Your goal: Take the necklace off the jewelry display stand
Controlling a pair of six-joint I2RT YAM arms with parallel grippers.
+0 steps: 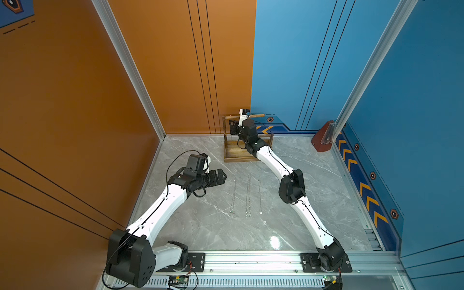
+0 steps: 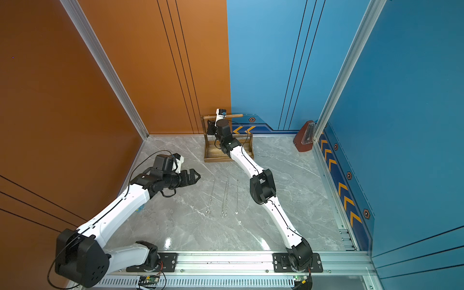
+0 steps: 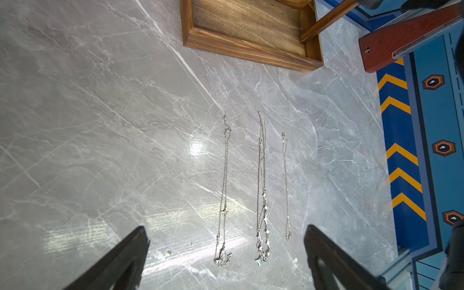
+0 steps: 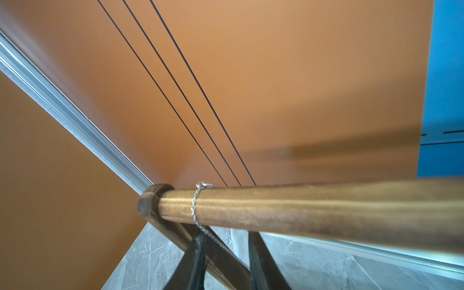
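Observation:
At the back of the table stands the wooden jewelry display stand [image 1: 226, 149]. Around the left end of its top bar [image 4: 290, 205] loops a thin silver necklace [image 4: 194, 212], its chain running down between the fingers of my right gripper. Those fingers are apart, just below and in front of the bar, and the chain's lower part is hidden. Over the table's left middle, my left gripper is open and empty. Three chains lie straight on the table: a left necklace [image 3: 225, 169], a middle necklace [image 3: 259, 183] and a right necklace [image 3: 286, 188].
A dark red wooden object [image 1: 321, 137] with a clear part stands at the back right, by the blue wall. An orange wall [image 4: 314, 96] rises behind the stand. Bare grey marble table [image 1: 328, 193] lies right of the right arm.

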